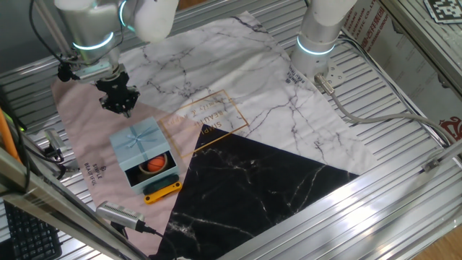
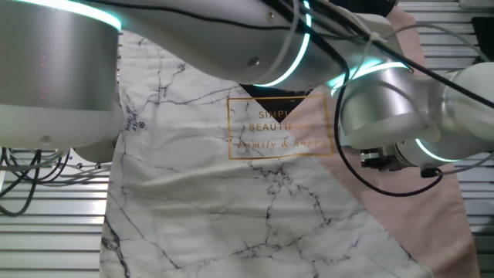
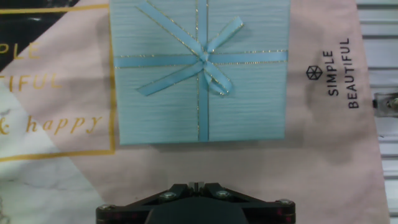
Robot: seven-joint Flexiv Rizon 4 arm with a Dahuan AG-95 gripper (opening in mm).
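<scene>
A light blue gift box stands on the pink part of the cloth, its lid [image 1: 137, 139] with a ribbon bow covering only the rear part. Inside the uncovered front of the box [image 1: 162, 175] lie an orange ball [image 1: 155, 163] and a tan ring [image 1: 147, 173]. The wrist view shows the lid [image 3: 158, 106] from above, flat, with its near edge a short way ahead of my gripper. The fingertips meet, so the gripper is shut, and nothing shows between them. In exterior view 1 my gripper [image 1: 128, 114] hangs just behind the lid, apart from it.
A yellow-and-black tool [image 1: 162, 193] lies against the box's front side. A silver device with a cable [image 1: 121, 215] is at the cloth's front left. The marble-patterned cloth [image 1: 260, 166] to the right is clear.
</scene>
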